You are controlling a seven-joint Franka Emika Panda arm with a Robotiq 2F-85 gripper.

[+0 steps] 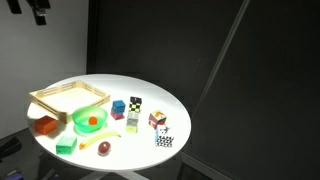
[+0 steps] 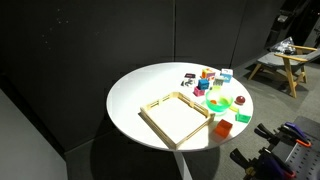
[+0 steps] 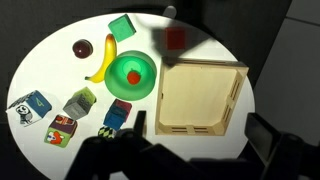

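Observation:
Above the round white table, my gripper [image 1: 27, 11] hangs high at the upper left of exterior view 1. Its fingers are open, with nothing between the fingers. In the wrist view, the dark fingers [image 3: 264, 136] spread across the lower edge, over the near end of an empty wooden tray [image 3: 162, 110]. Left of the tray sits a green bowl [image 3: 119, 88] with a small red-orange round thing [image 3: 133, 77] inside. A red block [image 3: 176, 38] lies beyond the tray's far side. Near it are a green block [image 3: 122, 27], a yellow banana [image 3: 103, 66] and a dark red ball [image 3: 83, 48].
Several patterned cubes stand past the bowl, among them a blue-and-red pair [image 3: 118, 113], a grey-green cube [image 3: 80, 103] and a block [image 3: 28, 107] with a black-and-white print. Bare tabletop [image 2: 137, 88] lies on the tray's outer side. A wooden chair [image 2: 283, 68] stands beyond the table.

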